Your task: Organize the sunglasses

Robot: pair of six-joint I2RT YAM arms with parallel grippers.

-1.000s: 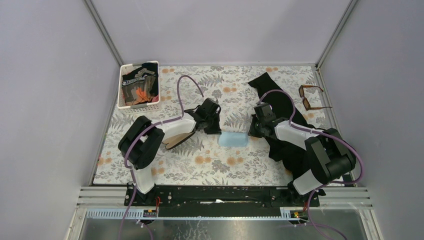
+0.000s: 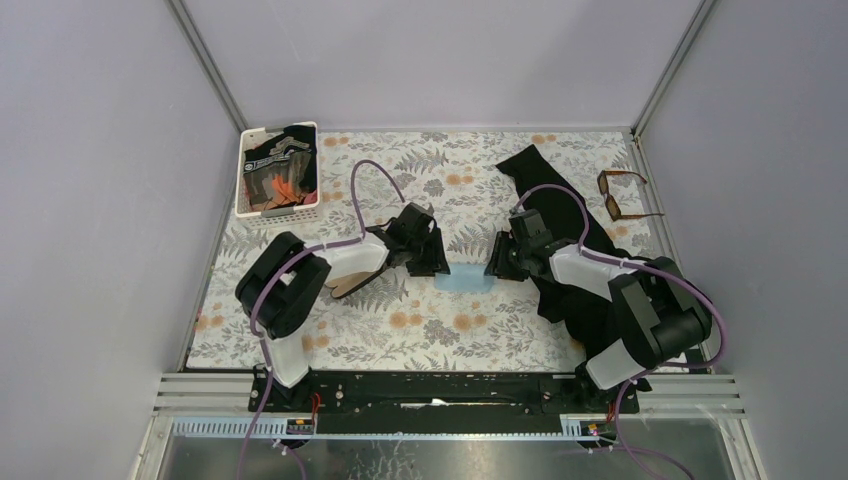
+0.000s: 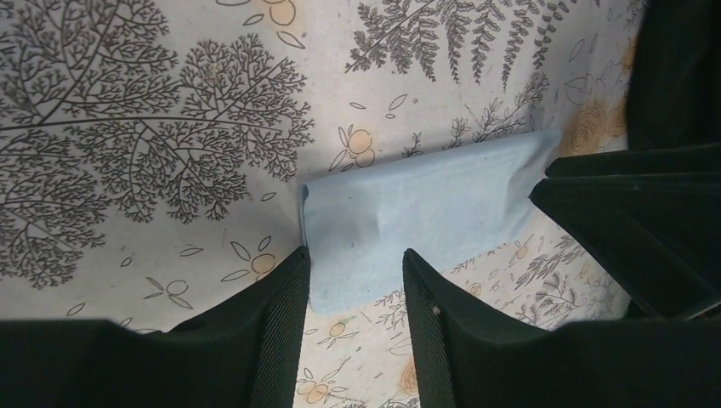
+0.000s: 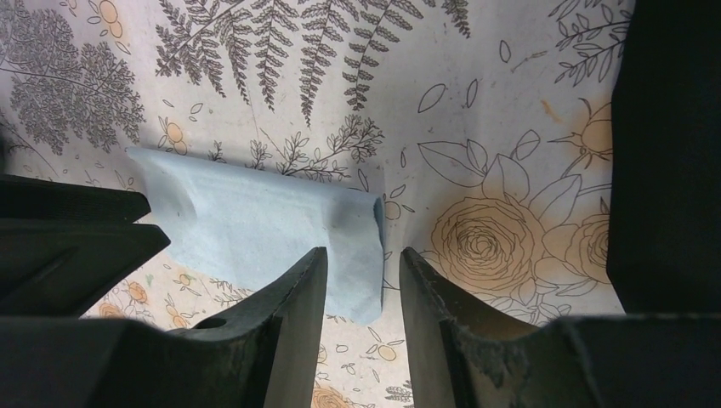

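A folded light-blue cloth (image 2: 464,278) lies flat at the middle of the table. My left gripper is part open over the left edge of the cloth (image 3: 408,225), with no grip on it that I can see. Over the right end of the cloth (image 4: 272,221) stands my right gripper, open, its fingers on either side of that edge and nothing held. Brown sunglasses (image 2: 612,206) rest unfolded at the far right, by the wall. A tan flat item with a dark edge (image 2: 350,282), probably a case, lies partly under the left arm.
A white basket (image 2: 308,214) with dark and orange cloth in it stands at the back left. Black cloth (image 2: 565,200) stretches along the right side beneath the right arm. The front middle of the table is bare.
The left gripper drew back a little to the left. The right gripper's fingers have spread and shifted slightly left. The cloth lies a touch further left.
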